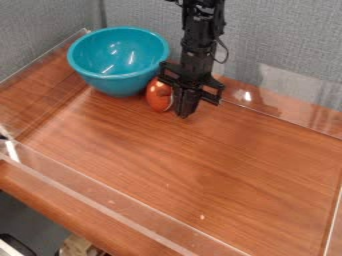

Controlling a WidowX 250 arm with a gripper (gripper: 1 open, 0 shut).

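Note:
A teal bowl (pixel 114 57) stands at the back left of the wooden table. Close by its right side is a round red-orange object (pixel 159 98), partly hidden by the black gripper (pixel 182 108). The gripper is low over the table, just right of that object, fingers pointing down. It looks shut, and I see nothing clearly held between its fingers; whether it touches the red object I cannot tell.
Grey padded walls edge the back and left, with a clear plastic strip along the table's rim. The middle, front and right of the table are clear.

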